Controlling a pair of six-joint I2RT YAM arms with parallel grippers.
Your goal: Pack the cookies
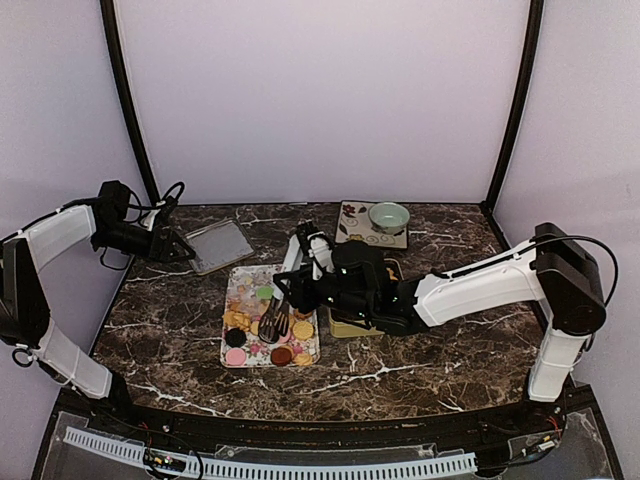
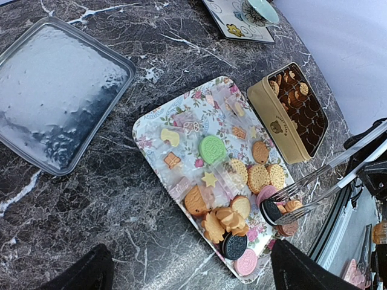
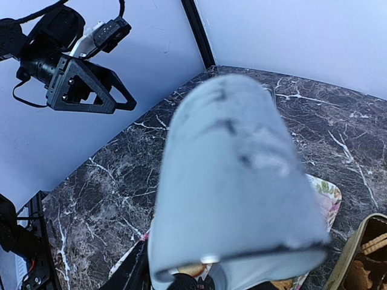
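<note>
My right gripper (image 1: pixel 298 285) is shut on silver tongs (image 1: pixel 290 262), whose pale handle (image 3: pixel 236 175) fills the middle of the right wrist view. In the left wrist view the slotted tong tips (image 2: pixel 299 212) sit on either side of a black cookie (image 2: pixel 270 211) on the floral tray (image 2: pixel 158 118); whether they grip it I cannot tell. Several other cookies lie there, among them a green one (image 2: pixel 212 149) and a pink one (image 2: pixel 246 262). A beige box (image 2: pixel 271 122) beside the tray holds some cookies. Away at the left, my left gripper (image 1: pixel 185 250) stands open and empty.
An empty clear-rimmed tray (image 1: pixel 221 246) lies behind the floral one, near my left gripper. At the back right a pale green bowl (image 1: pixel 389 216) rests on a flowered board (image 1: pixel 352 222). The marble table (image 1: pixel 160 345) is bare at front left and right.
</note>
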